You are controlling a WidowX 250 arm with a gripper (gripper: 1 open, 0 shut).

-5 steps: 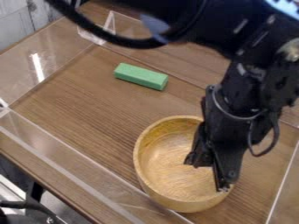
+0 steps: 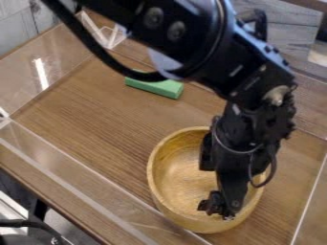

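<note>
A yellow bowl (image 2: 177, 182) sits on the wooden table at the lower middle. My black gripper (image 2: 220, 191) reaches down over and into the right part of the bowl, its fingers open, covering much of the bowl's interior. I cannot see any object between the fingers. A green block (image 2: 151, 87) lies on the table behind the bowl, partly hidden by the arm.
The wooden table (image 2: 79, 124) has free room to the left of the bowl. A clear plastic edge runs along the near left side. A grey backdrop stands at the back right, and the upper middle is hidden by the arm.
My gripper has moved down deeper into the bowl and slightly left. The arm now covers more of the green block. The bowl has stayed in place.
</note>
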